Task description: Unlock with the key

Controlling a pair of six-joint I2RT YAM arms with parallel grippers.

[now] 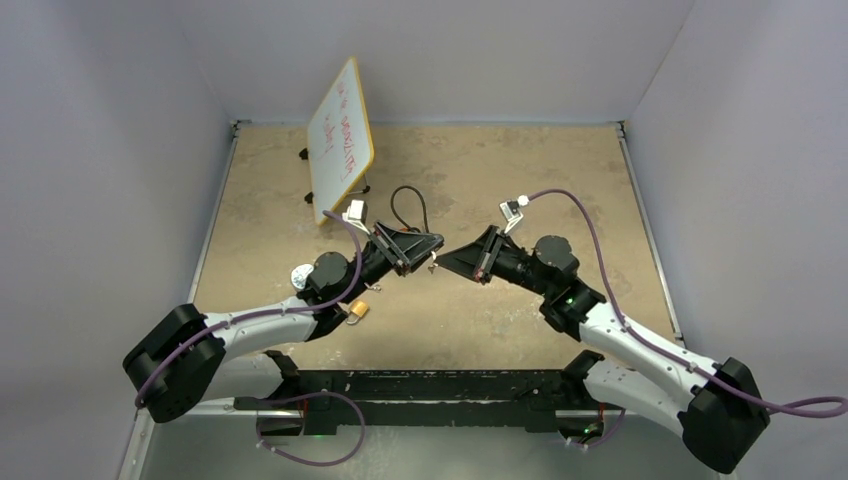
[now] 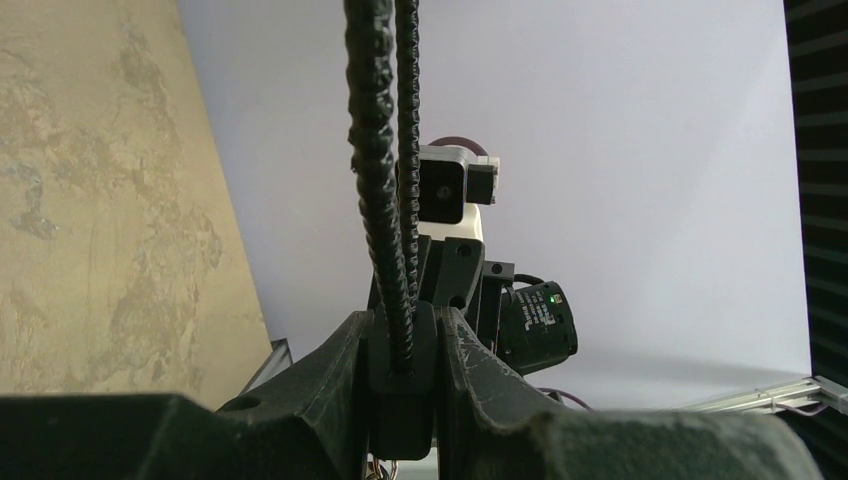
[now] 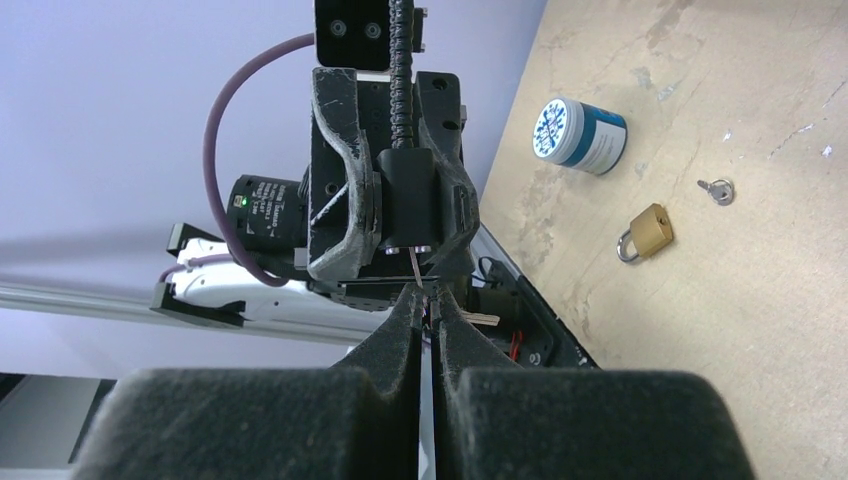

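Note:
In the left wrist view my left gripper is shut on the black body of a cable lock (image 2: 402, 425); its black cable (image 2: 378, 150) rises away from the fingers. The right wrist view shows this lock body (image 3: 407, 190) above my right gripper, which is shut on a thin metal key (image 3: 415, 265). The key's blade runs up to the lock's underside; how deep it sits cannot be told. From above, the two grippers meet nearly tip to tip, and small keys (image 1: 433, 266) hang between them.
A brass padlock (image 3: 652, 230), a small key on a ring (image 3: 720, 190) and a blue-and-white jar (image 3: 590, 138) lie on the table. The whiteboard (image 1: 340, 140) stands at the back left. Table space to the right and back is clear.

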